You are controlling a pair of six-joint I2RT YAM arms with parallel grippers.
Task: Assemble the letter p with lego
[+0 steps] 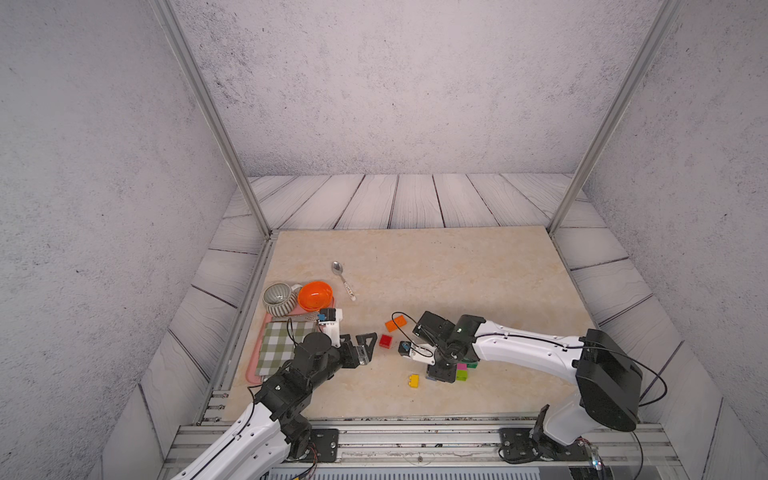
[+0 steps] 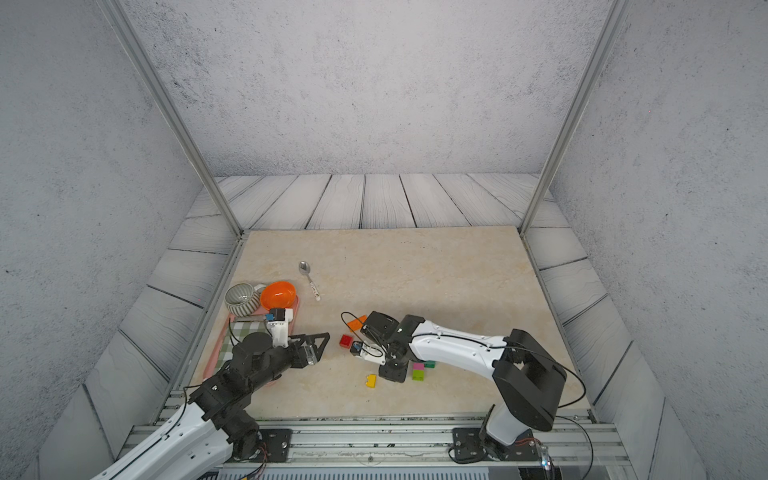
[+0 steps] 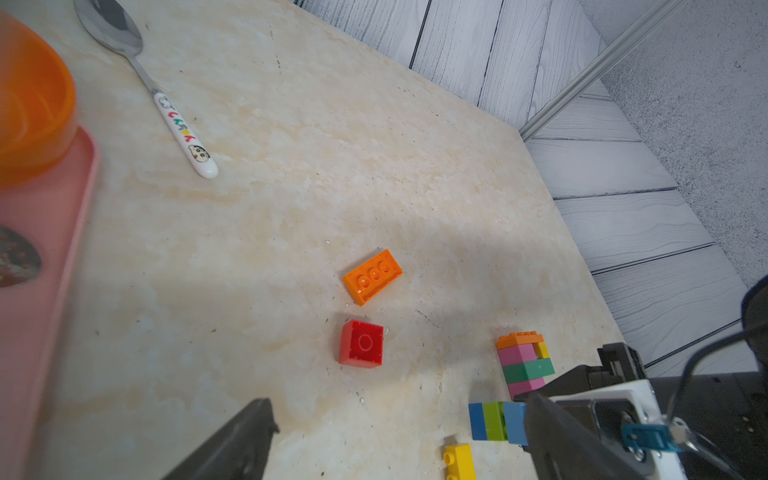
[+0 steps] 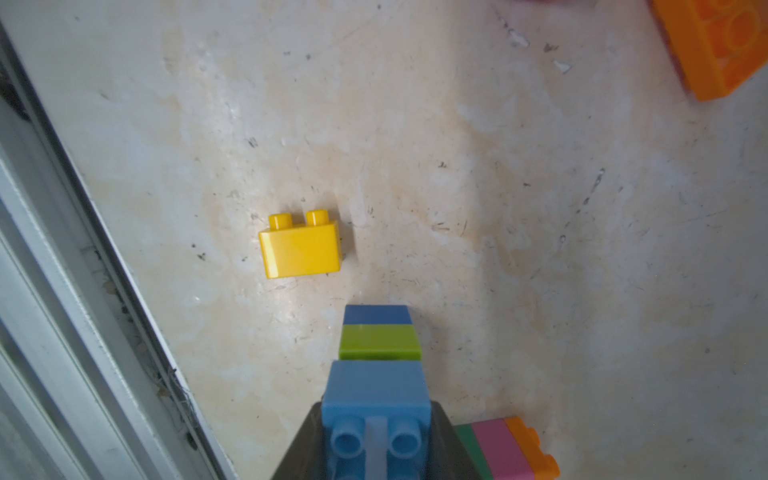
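In the right wrist view my right gripper is shut on a light blue brick point(image 4: 376, 382), its studs facing the camera. Just beyond it, a lime brick point(image 4: 380, 342) and a dark blue brick point(image 4: 377, 314) line up with it; whether all three are joined I cannot tell. A multicoloured stack point(image 3: 524, 369) of orange, pink, green and yellow bricks stands close by, partly hidden by the right arm. Loose on the table are a yellow brick point(image 4: 301, 249), a red brick point(image 3: 361, 344) and an orange brick point(image 3: 373, 277). My left gripper hangs open and empty, left of the red brick.
At the left a pink tray point(image 1: 254, 364) carries a checked cloth point(image 1: 277, 356), a striped cup point(image 1: 280, 299) and an orange bowl point(image 1: 315, 296). A spoon point(image 1: 344, 281) lies beside it. The table's far half is clear except for the spoon, cup and bowl at the left; a metal rail point(image 4: 88, 320) borders the near edge.
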